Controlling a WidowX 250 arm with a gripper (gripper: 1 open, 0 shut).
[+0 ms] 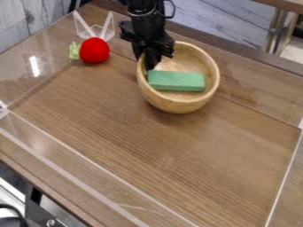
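My black gripper [149,55] reaches down from the top centre onto the left rim of a wooden bowl [178,102] and appears shut on it. A green rectangular block [176,81] lies inside the bowl. The fingertips are dark and small, so their exact grip on the rim is hard to make out.
A red tomato-like ball [96,50] with a pale green object at its left sits left of the bowl. The wooden table [142,168] is clear in the front and right. A shelf edge shows at top right, a white wall at top left.
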